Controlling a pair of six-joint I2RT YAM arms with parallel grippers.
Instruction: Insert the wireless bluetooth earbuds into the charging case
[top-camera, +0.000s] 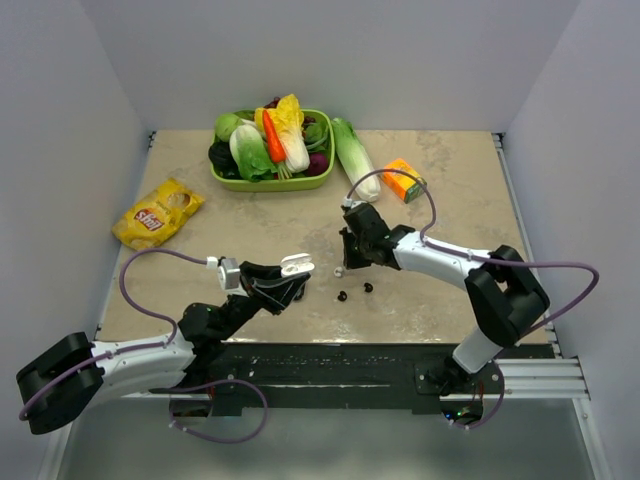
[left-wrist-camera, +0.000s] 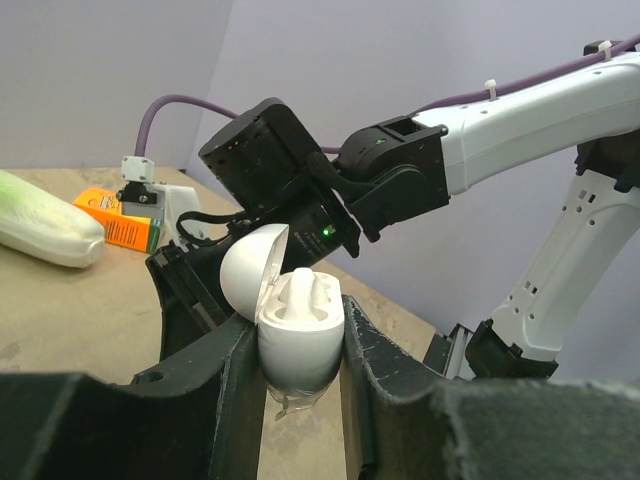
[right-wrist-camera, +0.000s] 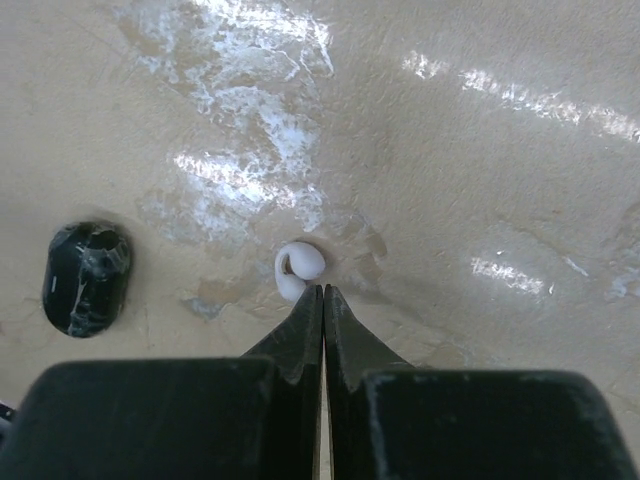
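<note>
In the top view my left gripper (top-camera: 288, 274) is shut on the white charging case (top-camera: 297, 265), holding it above the table. Its lid stands open in the left wrist view, where the case (left-wrist-camera: 300, 340) sits between the dark fingers. A white earbud (right-wrist-camera: 305, 261) lies on the table in the right wrist view, just beyond the tips of my right gripper. Those tips are pressed together with nothing between them. From above, the earbud (top-camera: 338, 271) is a small white spot beside the right gripper.
Two small black items (top-camera: 368, 287) lie near the table front; a dark glossy object (right-wrist-camera: 87, 279) shows left of the earbud. Farther back are a green vegetable basket (top-camera: 230, 184), a cabbage (top-camera: 352, 155), an orange box (top-camera: 404, 180) and a yellow chip bag (top-camera: 157, 213).
</note>
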